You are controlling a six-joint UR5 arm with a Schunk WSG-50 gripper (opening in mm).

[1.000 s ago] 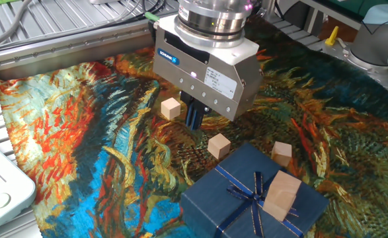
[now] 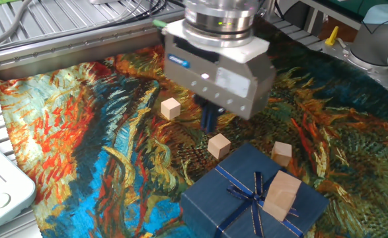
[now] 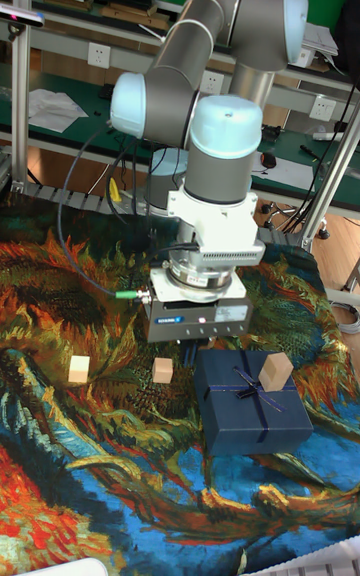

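My gripper hangs above the cloth, its dark narrow fingers close together; blur hides whether a gap lies between them, and no block shows there. One wooden cube is left of the fingers in exterior view 2, and another wooden cube lies just in front of them. A third cube sits behind the blue gift box; I cannot make it out in exterior view 3. On the box lid, over the ribbon bow, stands a taller wooden block. In exterior view 3 the gripper is left of the box.
A colourful painted cloth covers the table, with free room on its left. A white device stands at the left edge. A metal rail runs along the back, and a yellow object is near the back right.
My gripper has moved to the right in exterior view 2, towards the gift box. The cubes, the box and the block on it have stayed put.
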